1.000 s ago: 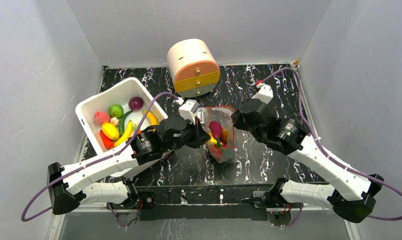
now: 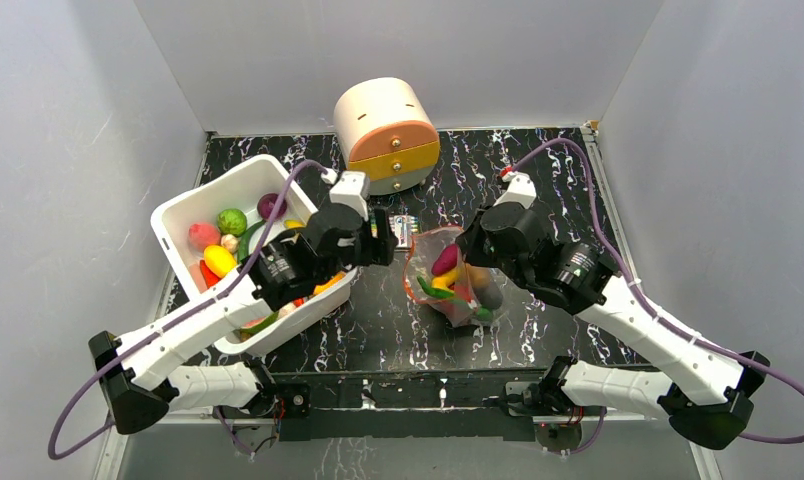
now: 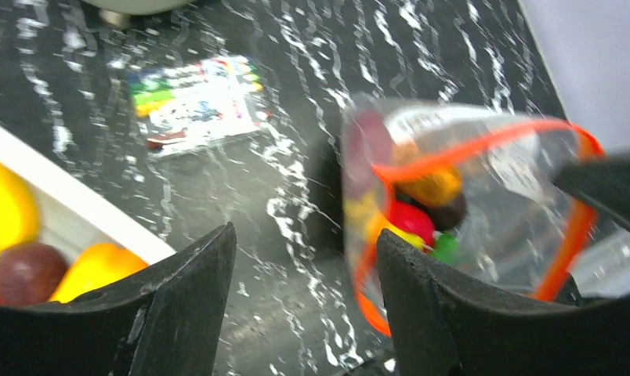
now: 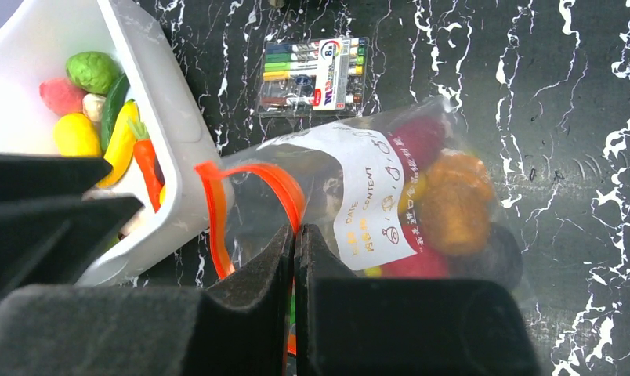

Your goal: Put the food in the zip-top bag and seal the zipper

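Observation:
The clear zip bag with orange zipper edges holds several food items, including eggplant, peppers and a brown piece. Its mouth gapes toward the left side. My right gripper is shut on the bag's orange rim, in the right wrist view. My left gripper stands open just left of the bag, with nothing between its fingers.
A white bin of toy food stands at the left. A pack of markers lies behind the bag, and a small drawer box stands at the back. The right rear table is clear.
The left gripper has opened and moved up and left, away from the bag. The bag has shifted and tilted, its body now further right.

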